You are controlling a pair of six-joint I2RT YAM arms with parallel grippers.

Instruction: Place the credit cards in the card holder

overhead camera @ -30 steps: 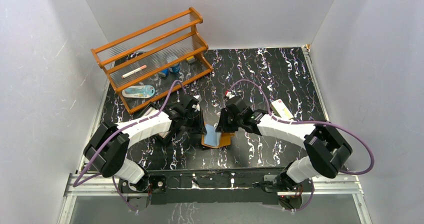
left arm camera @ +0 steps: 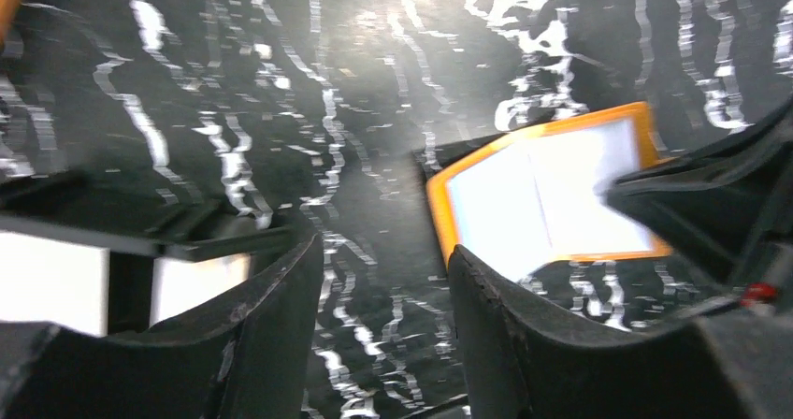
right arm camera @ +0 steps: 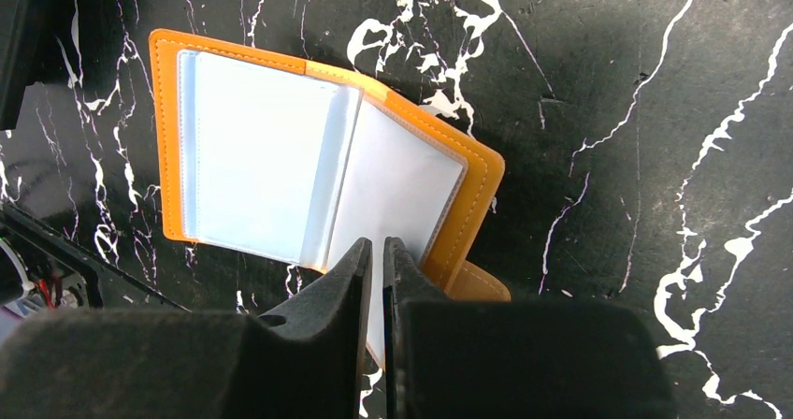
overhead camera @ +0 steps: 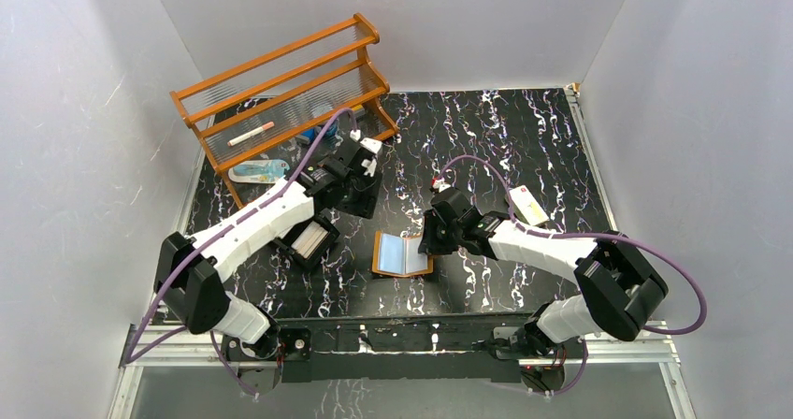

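Observation:
The card holder (overhead camera: 393,255), orange-edged with clear white-blue sleeves, lies open flat on the marble table. My right gripper is shut at its right side, on the edge of the right-hand sleeve, as far as can be told. My left gripper is raised left of and behind the holder, part open with nothing between its fingers. A black box (overhead camera: 319,249) holding white, card-like items sits left of the holder, partly seen blurred in the left wrist view.
A wooden rack (overhead camera: 281,45) with small items stands at the back left. A pale box (overhead camera: 527,204) lies at the right. The back middle of the table is clear.
My left gripper has lifted away from the holder toward the back left. The right gripper moved slightly right, and the holder's right half now lies flatter.

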